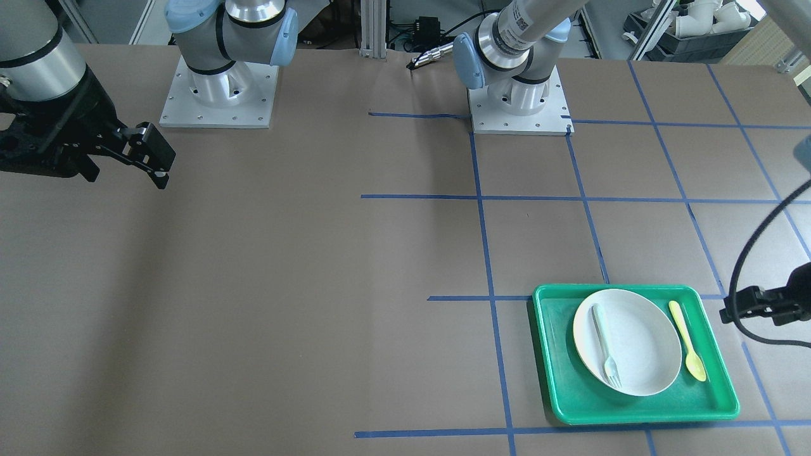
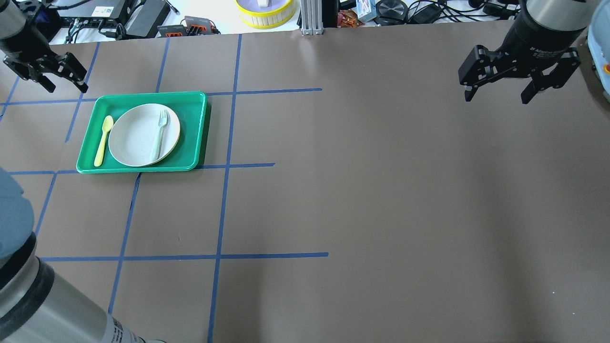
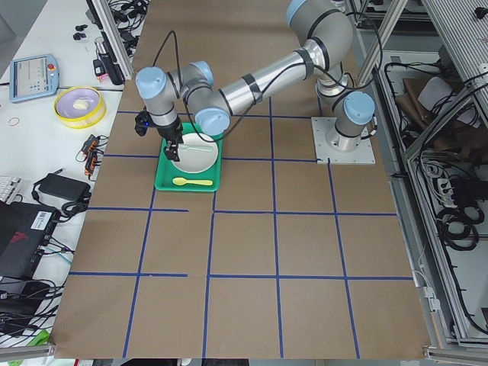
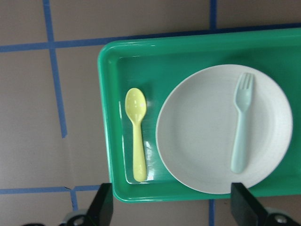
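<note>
A green tray [image 1: 559,395] sits on the taped table, holding a white plate [image 1: 638,349] with a pale mint fork [image 4: 241,127] lying on it. A yellow spoon [image 4: 138,150] lies in the tray beside the plate. The gripper hangs over the tray area with its two fingers wide apart at the bottom of the wrist view, open and holding nothing. In the top view it appears at the upper left, beside the tray's far side.
Other arms stand around the table, one with a black gripper [image 2: 517,80] at the upper right of the top view. The middle of the table [image 2: 371,188] is bare. Cables, devices and a yellow round container [image 3: 80,118] lie on the side bench.
</note>
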